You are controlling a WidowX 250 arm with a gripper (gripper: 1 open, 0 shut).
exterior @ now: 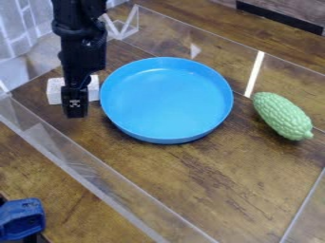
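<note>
The black gripper (75, 101) reaches down from the top left, open, its fingers at a white block (56, 88) just left of a large blue plate (165, 95). The gripper partly hides the block. A green bumpy vegetable, like a bitter melon (282, 116), lies to the right of the plate.
A blue object (18, 217) sits at the bottom left corner. Clear plastic strips run along the wooden table (191, 190). The front of the table is mostly free, and a dark edge runs along the top right.
</note>
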